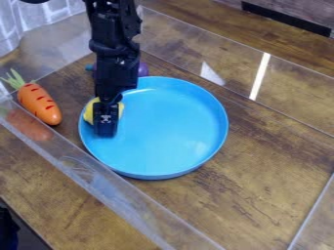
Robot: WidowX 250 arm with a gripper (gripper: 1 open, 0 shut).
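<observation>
My black gripper (104, 109) reaches down from the top into the left side of a blue plate (170, 137), over a yellow object (92, 110) at the plate's left edge. The gripper's body hides much of the yellow object, and its fingertips are dark and hard to make out against each other.
An orange toy carrot (37, 101) lies on the wooden surface (248, 195) left of the plate. A small purple object (143, 70) is partly visible behind the arm. Clear plastic edging runs along the lower left. The wooden surface right of the plate is clear.
</observation>
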